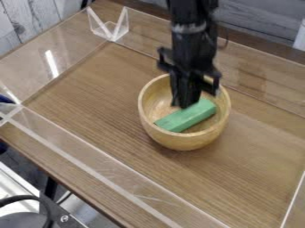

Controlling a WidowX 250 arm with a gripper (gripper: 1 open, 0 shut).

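A round wooden bowl (161, 132) sits near the middle of the table, with a green block (187, 117) lying tilted inside it. The black arm hangs from the top; its gripper (183, 69) is above the back of the bowl, clear of the block. Its lower part is motion-blurred; it looks shut, with nothing seen held.
A white wire-like object (109, 25) stands at the back left. The wooden table (78, 107) is clear to the left, right and front. A dark round object (24, 218) shows at the lower left corner.
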